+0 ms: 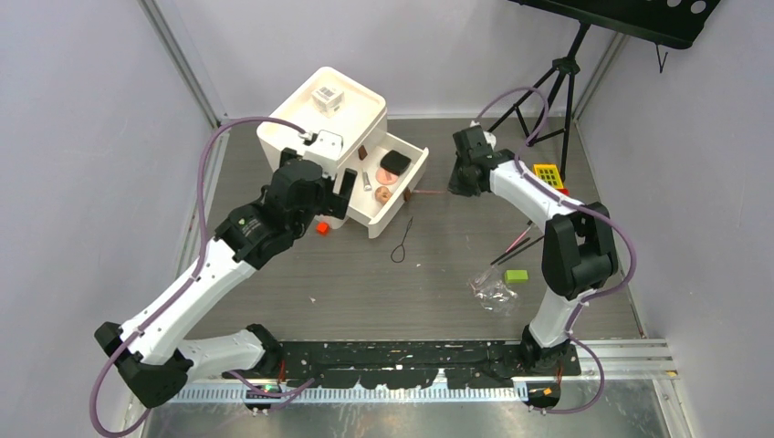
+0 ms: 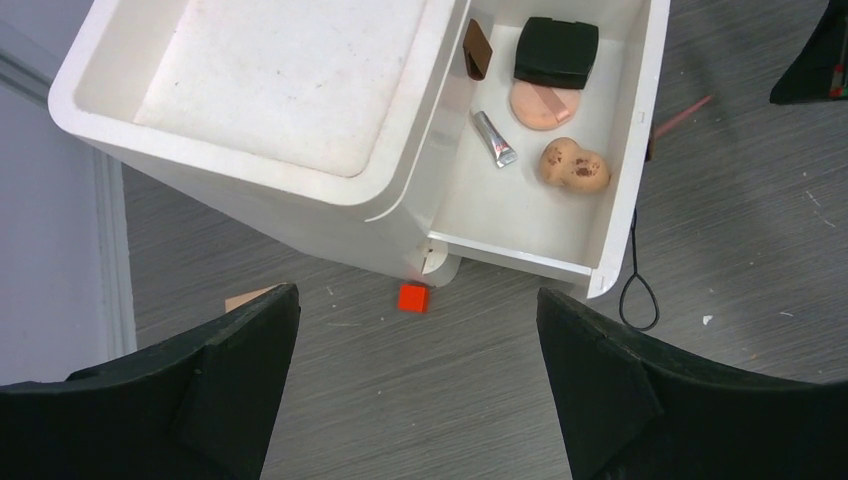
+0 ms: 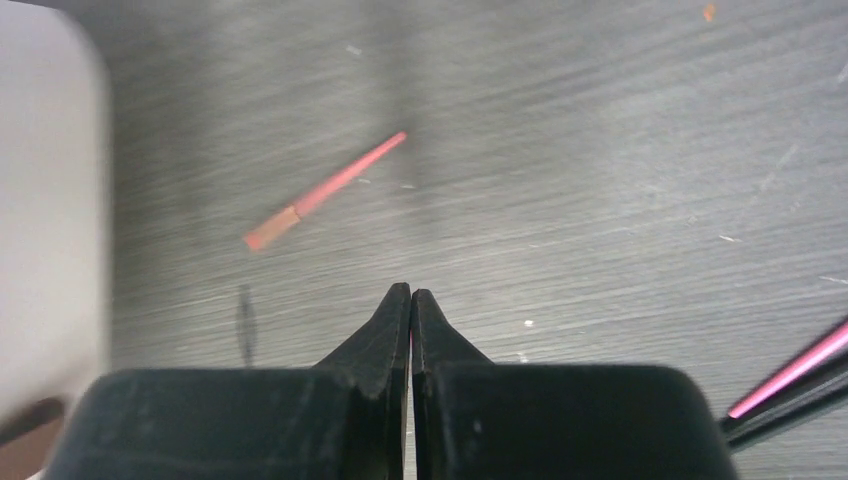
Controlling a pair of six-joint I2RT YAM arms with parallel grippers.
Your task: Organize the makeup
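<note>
The white drawer unit (image 1: 321, 88) has its drawer (image 2: 510, 215) out, holding a black case (image 2: 555, 45), pink puff (image 2: 540, 110), silver tube (image 2: 495, 138) and tan sponge (image 2: 573, 166). A pink stick (image 3: 350, 170) shows right of the drawer. My right gripper is shut just right of that stick; whether anything thin is between its tips is unclear. My left gripper hangs open over the unit's front left area. Pink and black pencil-like items (image 3: 785, 380) lie to the right.
A black wire loop (image 1: 399, 246), red block (image 1: 322, 228), green block (image 1: 516, 276) and clear bag (image 1: 493, 294) lie on the floor. A yellow item (image 1: 548, 175) and black stand (image 1: 566, 64) occupy the back right. The front middle is fairly clear.
</note>
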